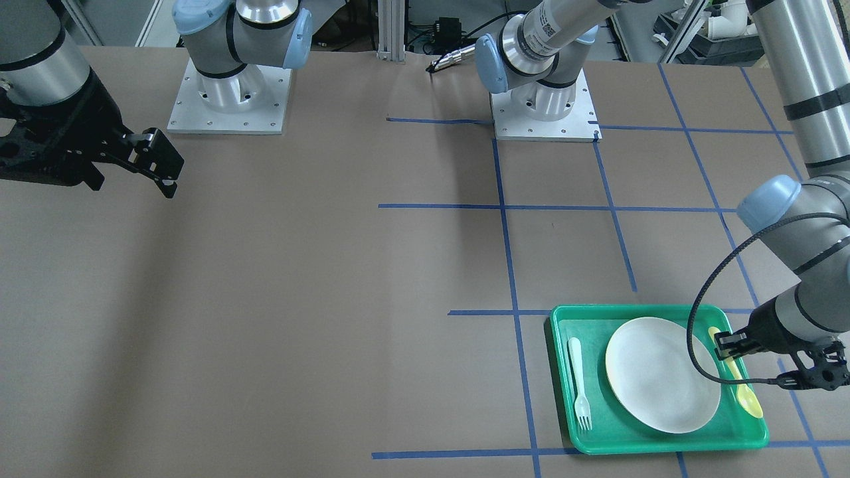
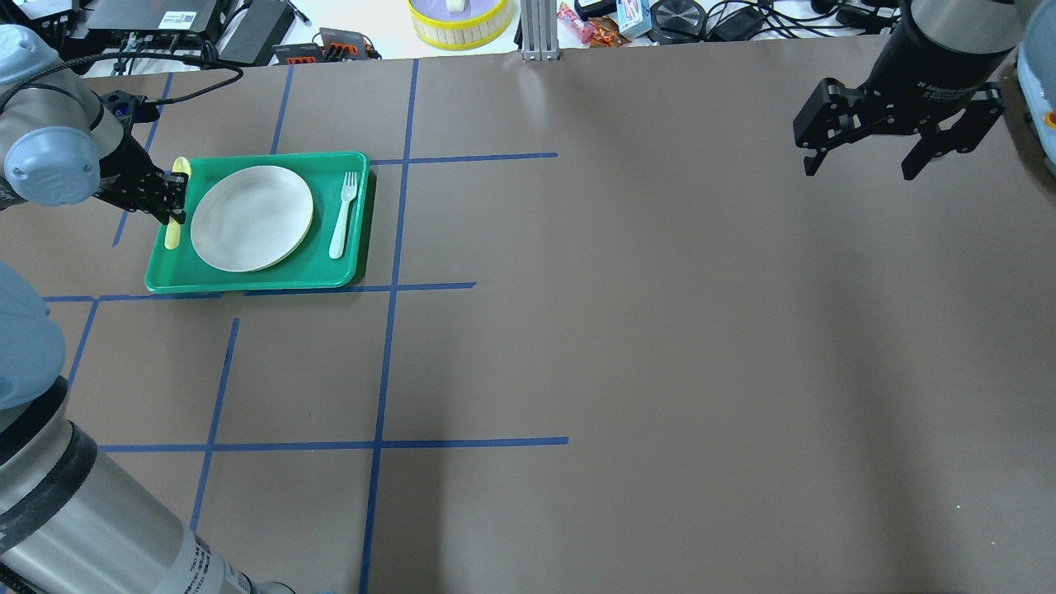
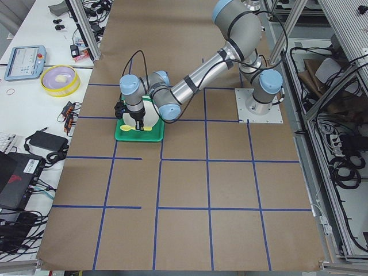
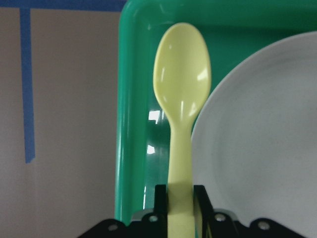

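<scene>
My gripper is shut on the handle of a yellow plastic spoon (image 4: pixel 181 74), held over the edge strip of a green tray (image 4: pixel 131 99), beside a white plate (image 4: pixel 257 134). In the front view the spoon (image 1: pixel 747 401) lies along the tray's right side, partly behind my gripper. A white fork (image 1: pixel 579 374) rests on the tray's left side, left of the plate (image 1: pixel 653 374).
Other robot arms stand at the back (image 1: pixel 239 95) and at the left (image 1: pixel 87 143) of the front view. The table (image 1: pixel 303 303) left of the tray is bare apart from blue tape lines.
</scene>
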